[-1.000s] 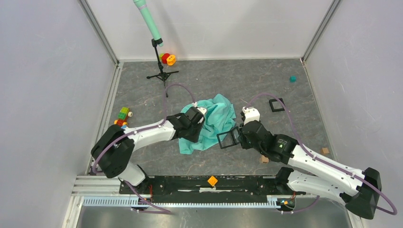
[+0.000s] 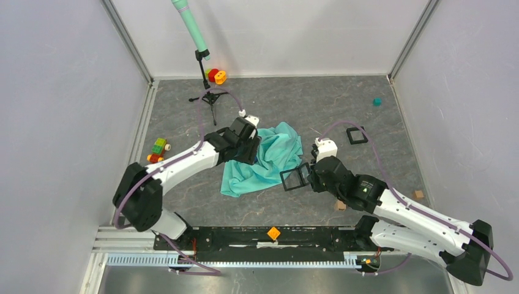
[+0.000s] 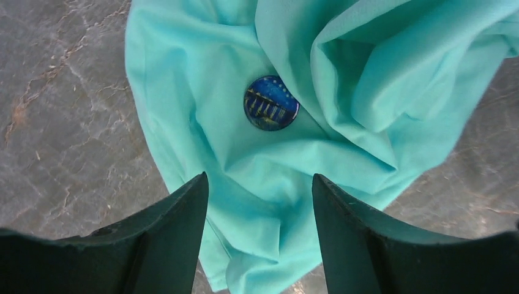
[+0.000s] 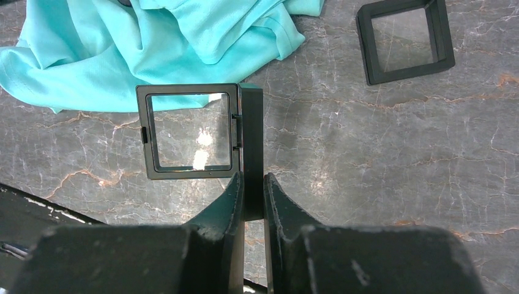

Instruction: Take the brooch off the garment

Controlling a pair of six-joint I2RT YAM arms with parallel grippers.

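Observation:
A crumpled turquoise garment (image 2: 275,156) lies on the grey marble floor. A round dark-blue brooch (image 3: 271,103) rests on it amid folds, seen in the left wrist view. My left gripper is open above the garment, below the brooch in that view, nothing between its fingers. My right gripper is shut on a black hinged frame case (image 4: 251,150), its clear-windowed lid opened out to the side, beside the garment's edge.
A second black frame (image 2: 357,140) lies at right. Toy vehicle (image 2: 158,149) at left, coloured toys (image 2: 220,77) and a tripod (image 2: 208,95) at back. Small wooden blocks (image 2: 418,195) and a teal cube (image 2: 377,101) lie at right.
My left arm moved left and toward the back of the garment. The right arm and its held case have hardly moved.

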